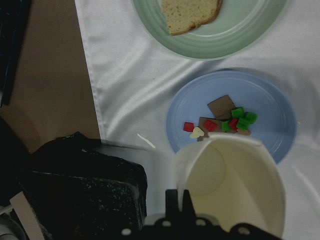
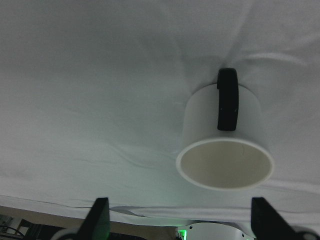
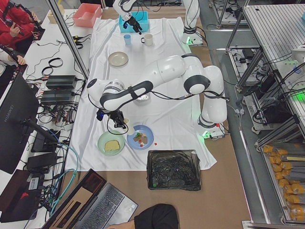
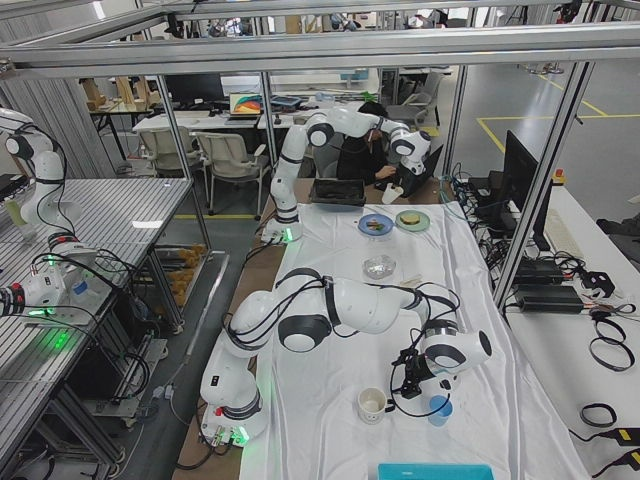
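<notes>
My left gripper (image 3: 118, 119) is shut on a cream cup (image 1: 230, 190), held above the cloth near the blue plate (image 1: 190, 100), which holds brown pieces and small red, green and white bits. A green plate (image 1: 240, 45) with a bread slice (image 1: 190, 12) lies beside it. My right gripper stands open above the cloth, nothing between its fingers, near a white mug (image 2: 195, 120) with a dark handle; a blue cup (image 4: 440, 410) stands close by in the camera right view.
A black lined bin (image 3: 174, 169) sits at the near edge beside the blue plate. A tan plate (image 3: 118, 58) lies mid-table, and a blue container (image 4: 435, 472) is at the far end. A laptop (image 3: 105, 210) borders the near side.
</notes>
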